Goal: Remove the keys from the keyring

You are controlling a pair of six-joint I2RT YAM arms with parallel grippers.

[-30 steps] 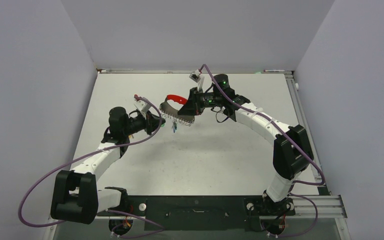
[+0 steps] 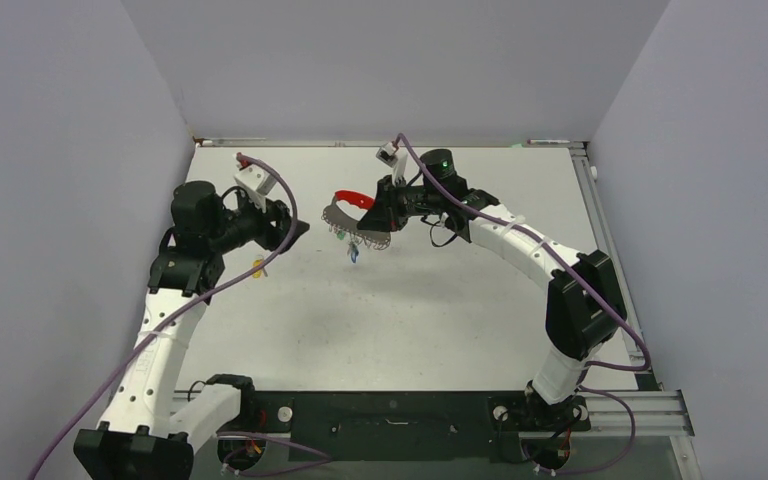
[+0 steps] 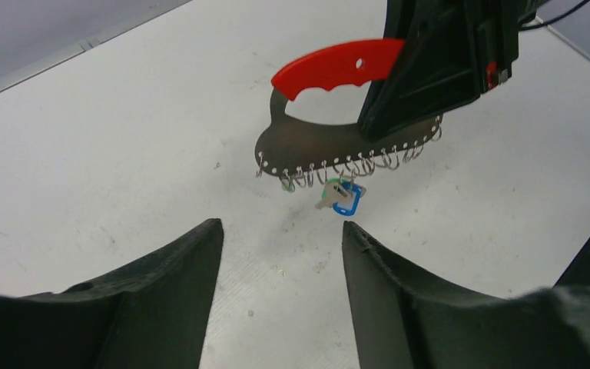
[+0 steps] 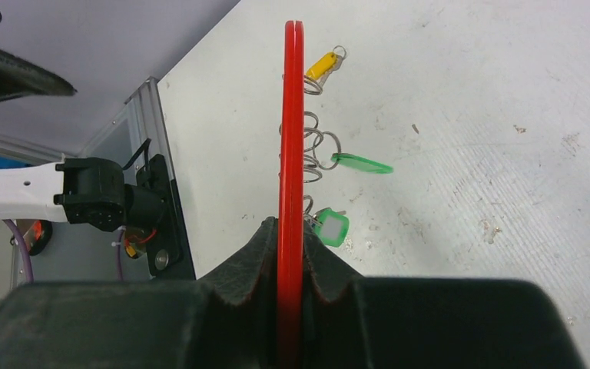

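Note:
My right gripper point(image 2: 388, 215) is shut on a key holder, a dark metal plate point(image 3: 315, 142) with a red grip point(image 3: 330, 65) and a row of wire rings. Keys with blue point(image 3: 347, 206) and green point(image 4: 330, 227) tags hang from it; another green tag point(image 4: 361, 163) hangs among the rings. My left gripper stands open, nothing between its fingers, to the left of the holder and apart from it. A yellow-tagged key point(image 4: 323, 65) lies on the table, near the left arm in the top view.
The white table point(image 2: 380, 330) is mostly bare, with free room at the front and back. Walls stand on both sides and behind. The black front rail point(image 2: 390, 420) runs along the near edge.
My left gripper has drawn back from the holder's rings upward and toward the left, uncovering more of the yellow key. The right arm and holder have barely moved.

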